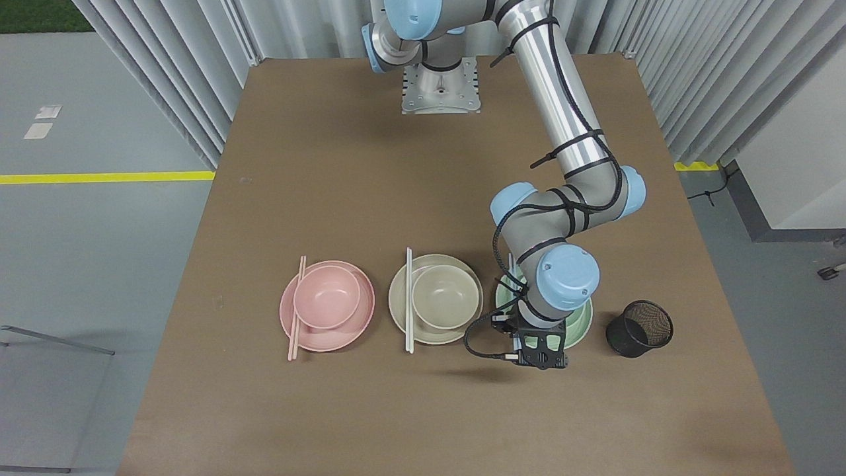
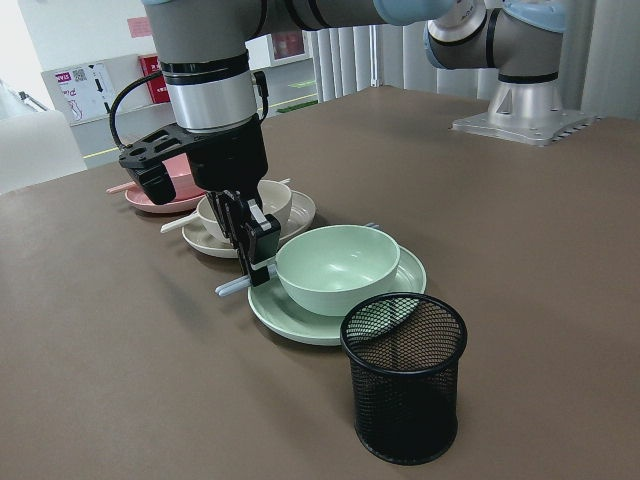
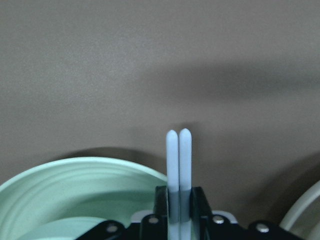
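A pair of pale white-blue chopsticks lies by the green plate, with my gripper around their near part, its black fingers pressed close on both sides in the wrist view. In the left view the chopsticks poke out past the green bowl, under my fingertips. In the front view my wrist hides most of the green set. A cream plate with bowl and white chopsticks sits left of it; farther left is a pink plate with bowl and pink chopsticks.
A black mesh cup stands close to the right of the green plate. The brown table is clear behind the plates and in front of them.
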